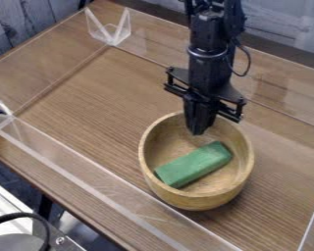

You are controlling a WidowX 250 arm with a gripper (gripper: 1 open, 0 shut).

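A round tan bowl (pixel 164 180) sits on the wooden surface at the lower middle, holding a green rectangular block (pixel 194 166) lying diagonally. The black gripper (pixel 199 127) hangs over the back rim of the bowl, above and apart from the block, shut with nothing seen between its fingers.
The wooden surface (pixel 68 98) is bare to the left of the bowl. A white translucent object (pixel 110 29) stands at the back left. Black cables and a white round part lie off the edge at the lower left.
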